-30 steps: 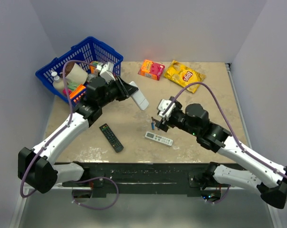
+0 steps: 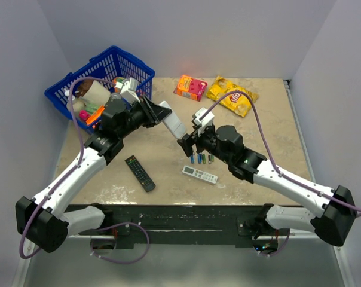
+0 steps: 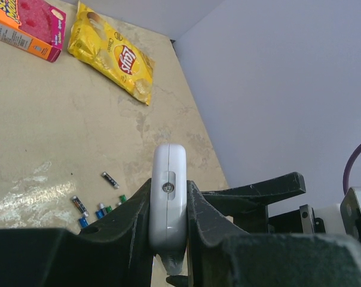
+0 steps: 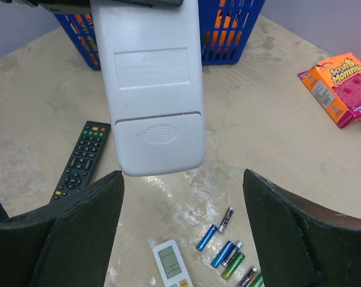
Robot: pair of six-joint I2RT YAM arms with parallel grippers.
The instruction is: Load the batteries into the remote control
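A white remote [image 2: 175, 124] is held up above the table, with my left gripper shut on its upper end. Its back faces the right wrist view, where the closed battery cover [image 4: 160, 143] with its ribbed oval patch shows at the lower end. My right gripper is open; its fingers [image 4: 79, 221] stand apart to either side, just short of that end, with nothing between them. Loose batteries lie on the table below, among them a blue one [image 4: 207, 238] and a green one [image 4: 233, 266].
On the table lie another white remote [image 2: 199, 174] and a black remote [image 2: 140, 173]. A blue basket [image 2: 138, 67] full of goods stands at the back left. At the back are a Scrub Mommy box [image 2: 190, 87] and a yellow chips bag [image 2: 233, 97]. The table's right side is clear.
My right gripper has moved left and up toward the held remote, turning to line up with its lower end. The left arm has shifted slightly left, still holding the remote.
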